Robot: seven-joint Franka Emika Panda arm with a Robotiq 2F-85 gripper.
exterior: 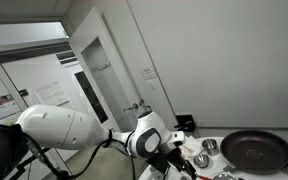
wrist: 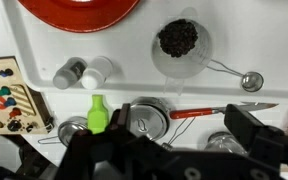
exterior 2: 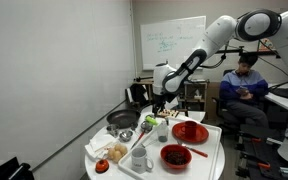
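Note:
My gripper hangs over the work surface in the wrist view. It is open, its dark fingers (wrist: 132,145) spread wide and nothing held between them. Below and between the fingers lie a round metal lid or pot (wrist: 147,121) and a red-handled knife (wrist: 216,107). A clear cup of dark beans (wrist: 178,40) stands in the white tray, with a metal spoon (wrist: 251,82) at its right. Left of the gripper is a bright green bottle (wrist: 97,113). In exterior view 1 the gripper (exterior: 180,166) is low beside the metal containers; its fingertips are hard to make out.
A black frying pan (exterior: 256,150) sits by the wall. The white tray (wrist: 134,85) also bears a red plate (wrist: 89,12) and two small shakers (wrist: 99,70). A wooden board with coloured pieces (wrist: 12,97) lies at the left. A seated person (exterior 2: 246,85) is in the background.

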